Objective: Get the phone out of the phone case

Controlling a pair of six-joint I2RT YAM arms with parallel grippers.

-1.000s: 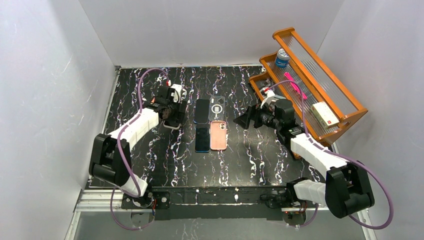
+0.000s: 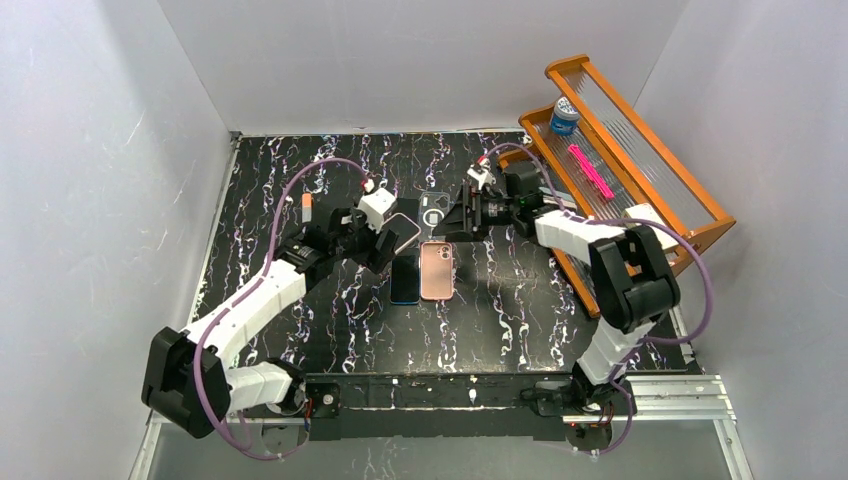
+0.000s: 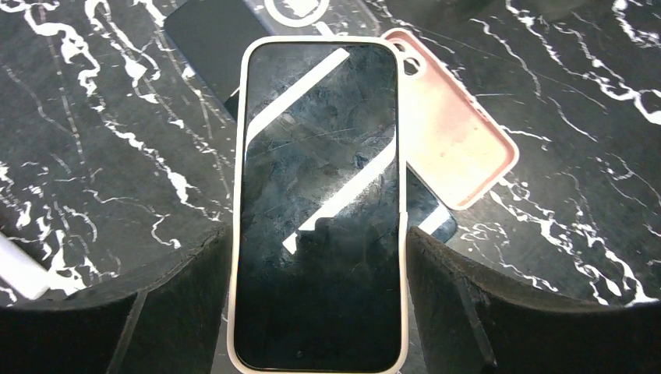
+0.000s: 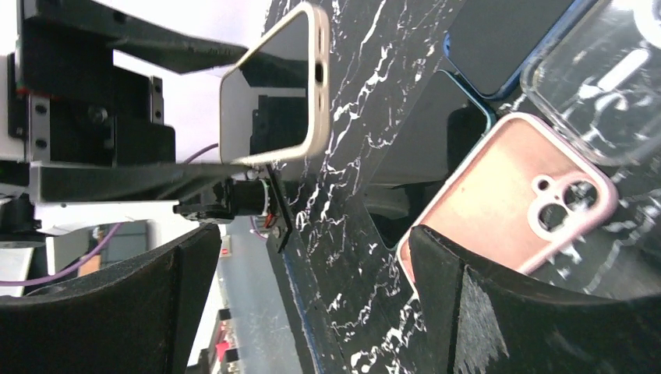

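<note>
A phone (image 3: 319,156) sits screen-side toward the left wrist camera, framed by the pale cream rim of its case (image 3: 401,156). My left gripper is shut on the cased phone, one finger against each long side, holding it raised above the table. In the right wrist view the case (image 4: 318,78) appears tilted at upper left, clear of the surface. My right gripper stands open, empty, to the right of the cased phone and above the pink case's far end. How the phone's back fits in its case is hidden.
Beneath lie an empty pink case (image 2: 437,272), a dark phone (image 2: 405,278), a clear case (image 2: 434,208) and another dark phone (image 4: 503,39). A wooden rack (image 2: 640,130) stands at right. Marble surface is free at front.
My left gripper has carried the cased phone rightward to above the other phones. The right gripper has come left toward it, still open.
</note>
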